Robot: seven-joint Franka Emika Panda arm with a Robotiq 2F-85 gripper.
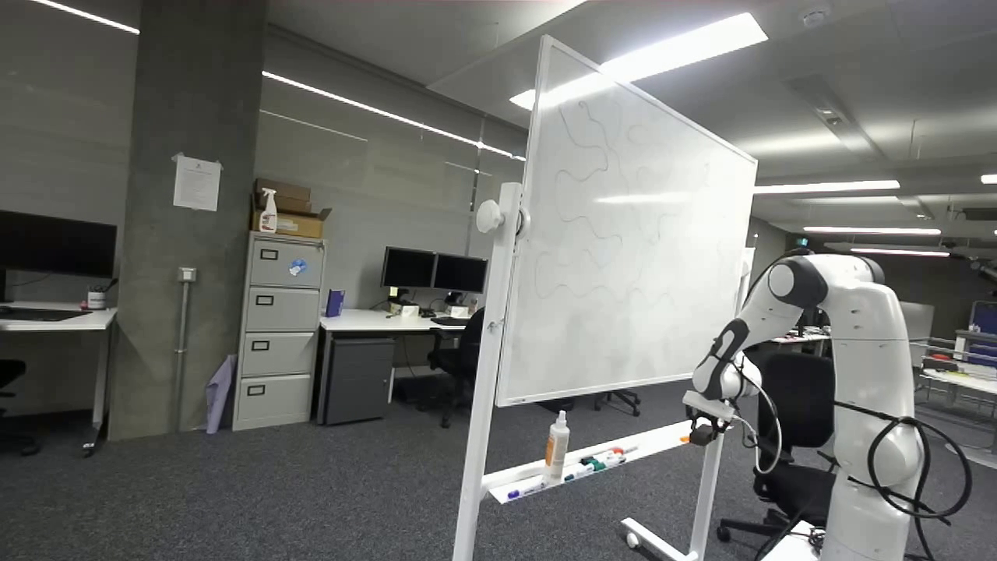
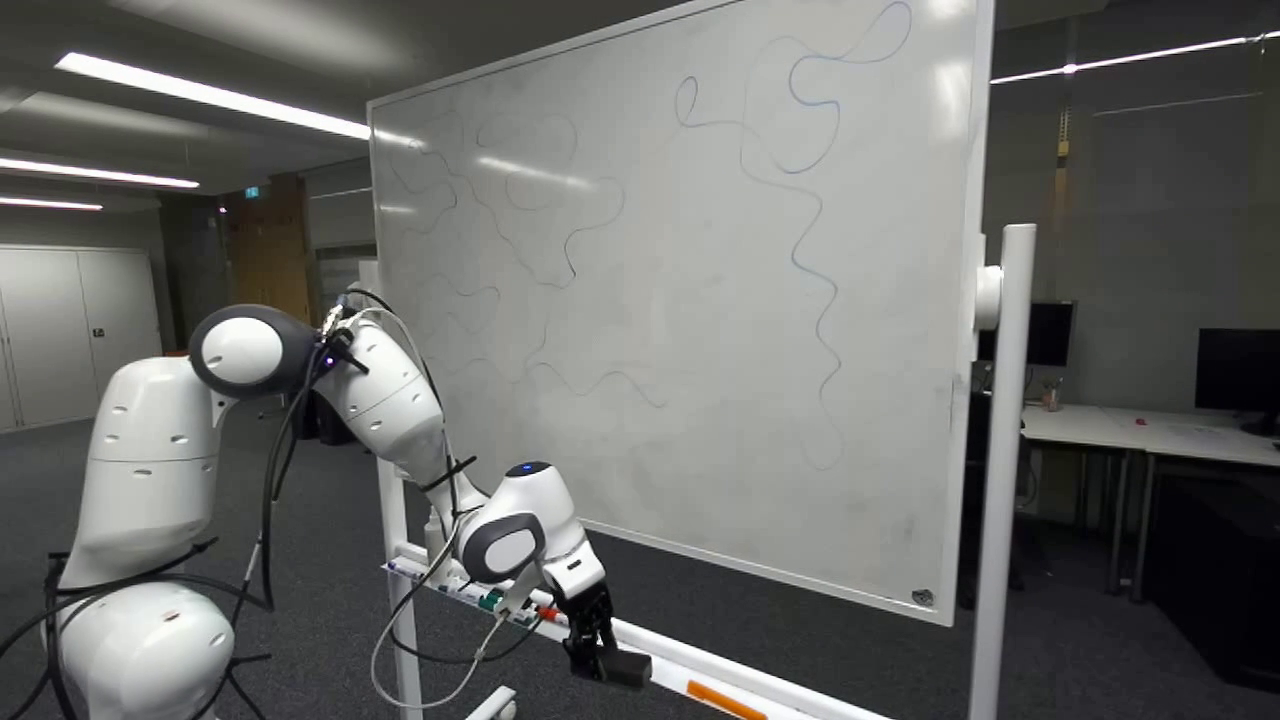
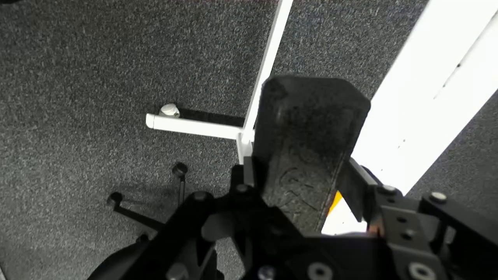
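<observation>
A dark, block-shaped eraser [image 3: 310,135] is clamped between the two fingers of my gripper, its far end sticking out past them. In exterior view 2 the eraser [image 2: 625,667] hangs from the gripper [image 2: 596,654] over the front of the white tray [image 2: 672,658], below the board. Faint wavy pen lines cover much of the whiteboard [image 2: 720,360]. Exterior view 1 has the gripper [image 1: 707,425] at the right part of the tray, clear of the board's surface; the eraser [image 1: 702,435] shows as a small dark block there.
On the tray stand a spray bottle [image 1: 557,447] and several markers, with an orange item [image 2: 726,701] beyond the eraser. White stand posts [image 2: 1005,480] flank the board. An office chair [image 1: 794,411] is behind the arm; loose cables hang along it.
</observation>
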